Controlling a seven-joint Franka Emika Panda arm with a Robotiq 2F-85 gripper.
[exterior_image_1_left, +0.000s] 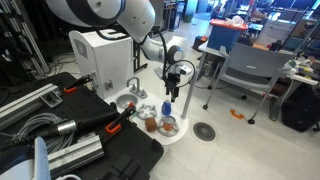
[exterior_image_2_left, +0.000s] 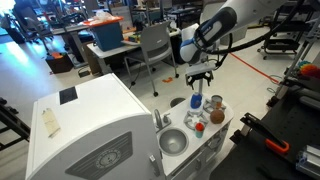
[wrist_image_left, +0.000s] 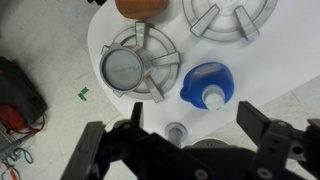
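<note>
My gripper is open, its dark fingers wide apart at the lower left and right of the wrist view with nothing between their tips. Just ahead of them stands a blue bottle (wrist_image_left: 208, 82) with a white cap, on the white worktop (wrist_image_left: 249, 78). Exterior view 1 has the bottle (exterior_image_1_left: 167, 107) under and slightly left of the gripper (exterior_image_1_left: 174, 95). From the other side, the bottle (exterior_image_2_left: 196, 100) likewise shows below the gripper. A metal pot (wrist_image_left: 122, 68) sits on a grey burner beside the bottle, and a brown pot (wrist_image_left: 141, 7) lies beyond.
A sink (exterior_image_2_left: 174, 141) with a faucet (exterior_image_2_left: 157, 118) is set into the worktop, near a red item (exterior_image_2_left: 200, 127). The white cabinet (exterior_image_1_left: 105, 62) rises behind the sink. A grey chair (exterior_image_1_left: 252, 68) stands on the open floor past the worktop.
</note>
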